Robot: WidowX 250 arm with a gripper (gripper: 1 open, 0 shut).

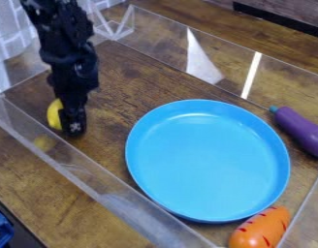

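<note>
My black gripper (67, 111) reaches down at the left of the camera view, over a yellow object (54, 115) lying on the wooden floor of the clear-walled bin. Its lower parts surround the yellow object; whether the fingers are closed on it I cannot tell, as the image is blurred and the gripper hides much of it.
A blue plate (207, 155) fills the middle right. A purple eggplant (299, 131) lies at the right, an orange carrot (259, 231) at the bottom right. Clear walls border the area; bare wood lies behind the plate.
</note>
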